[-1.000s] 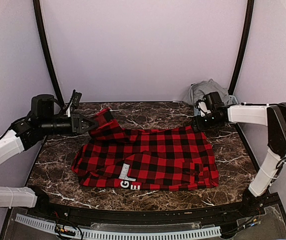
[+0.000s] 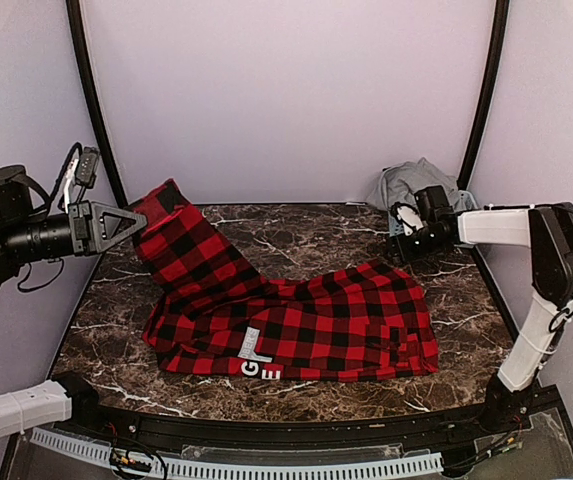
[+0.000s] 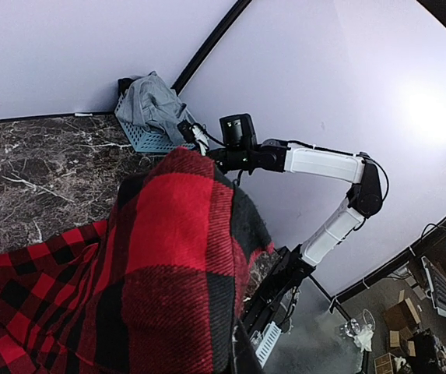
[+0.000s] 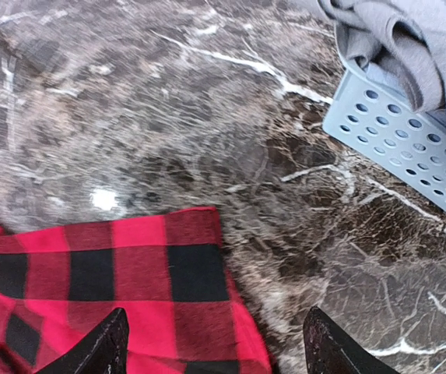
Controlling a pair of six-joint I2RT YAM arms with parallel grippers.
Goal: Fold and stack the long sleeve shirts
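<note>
A red and black checked shirt (image 2: 316,325) lies spread across the middle of the table, white lettering near its front edge. Its back left part rises off the table to my left gripper (image 2: 138,222), which is shut on the cloth. In the left wrist view the raised checked fabric (image 3: 172,273) fills the lower middle and hides most of the fingers. My right gripper is open above the shirt's back right corner. Flat cloth (image 4: 145,265) shows below and between its fingers, with nothing gripped.
A light blue perforated basket (image 4: 398,136) with grey cloth (image 2: 416,185) hanging over it stands at the back right, close to the right gripper. Bare dark marble tabletop (image 2: 296,228) lies behind the shirt, with a narrow strip in front.
My left gripper has moved left and up, drawing a longer stretch of shirt off the table. The shirt's back right corner has slipped forward, away from the right gripper, which stays near its place.
</note>
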